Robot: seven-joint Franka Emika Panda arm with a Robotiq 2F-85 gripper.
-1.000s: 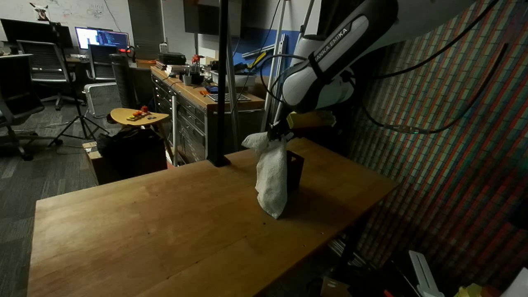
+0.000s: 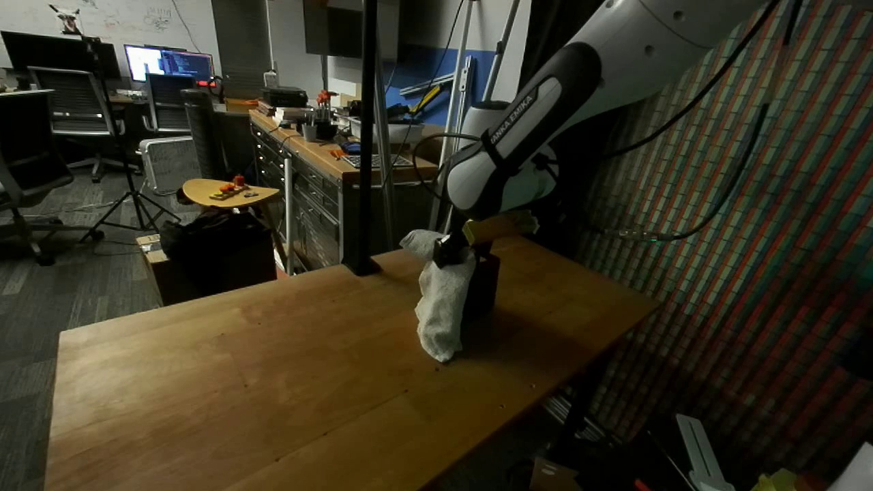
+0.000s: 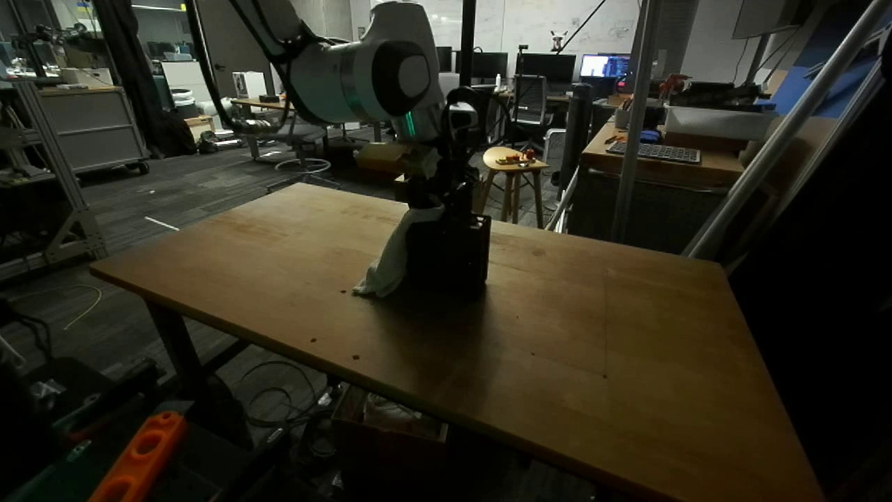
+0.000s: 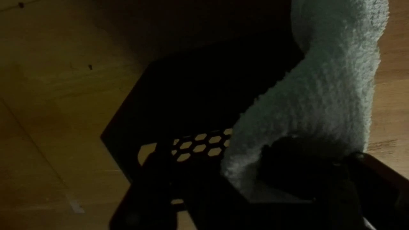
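A pale grey-white towel (image 2: pixel 444 307) hangs from my gripper (image 2: pixel 451 249), which is shut on its upper part. One end sticks out to the left, and the long lower part reaches down to the tabletop. Right beside the towel stands a black box (image 2: pixel 486 286) with an upright wall. From the wrist, honeycomb holes show in the box (image 4: pixel 199 92), and the towel (image 4: pixel 326 95) covers its right part. Exterior view 2 has the towel (image 3: pixel 389 263) draped down the left side of the box (image 3: pixel 451 255). Deep shadow hides the fingertips and the box's inside.
The wooden table (image 2: pixel 245 368) is otherwise bare, with wide free room away from the box. A black post (image 2: pixel 367 147) rises at its back edge. Beyond stand a workbench (image 2: pixel 327 155) and a small stool (image 2: pixel 229 194).
My arm and gripper have moved down and a little left in exterior view 1. The towel has come lower with them, its lower part bunching and shifting slightly left.
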